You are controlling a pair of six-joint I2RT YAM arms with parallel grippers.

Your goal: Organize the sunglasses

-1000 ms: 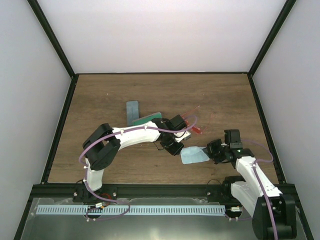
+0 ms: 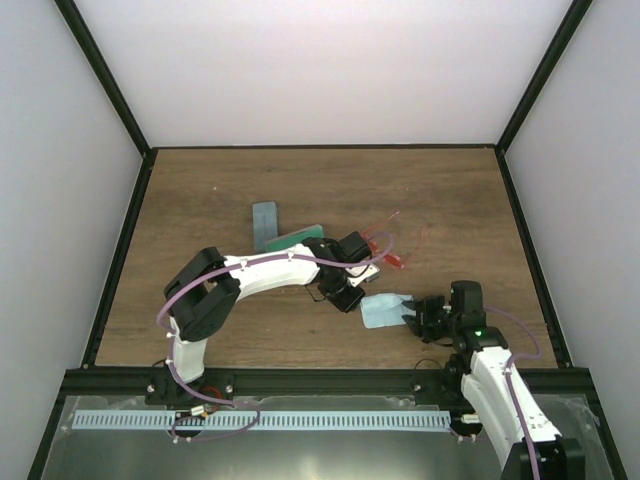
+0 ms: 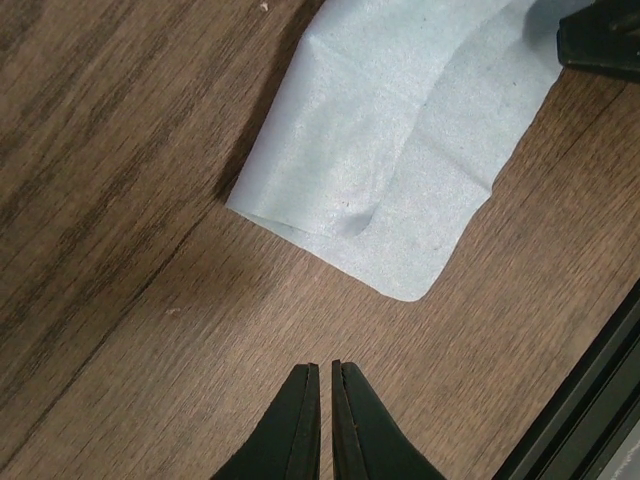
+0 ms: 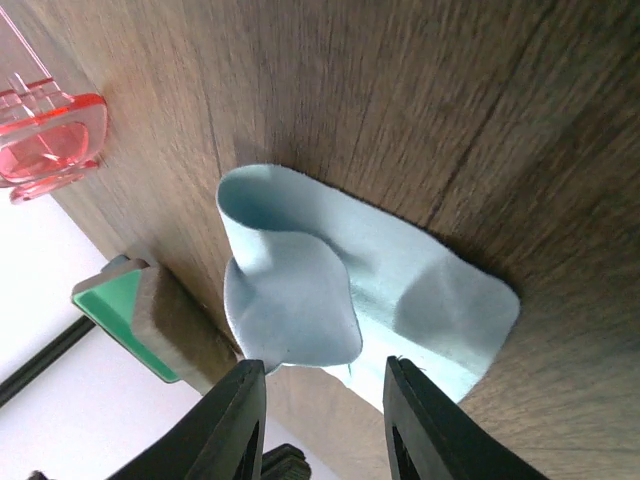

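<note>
A pale blue cloth (image 2: 385,310), partly folded over, lies on the wooden table; in the right wrist view its folded flap (image 4: 290,300) curls up before my open right gripper. My left gripper is shut above bare table beside the cloth (image 3: 360,140); I cannot see anything between its fingers. Red-framed sunglasses (image 2: 393,258) lie behind the cloth, also in the right wrist view (image 4: 55,145). An open case with green lining (image 2: 293,234) is partly hidden behind the left arm.
A grey-blue case (image 2: 264,225) stands left of the green one. The back of the table (image 2: 360,175) is clear. The dark front frame edge (image 3: 580,400) runs near the cloth.
The right arm dipped back toward the table's front and left, and its gripper is now at the cloth's right part, low. The left arm has stayed still.
</note>
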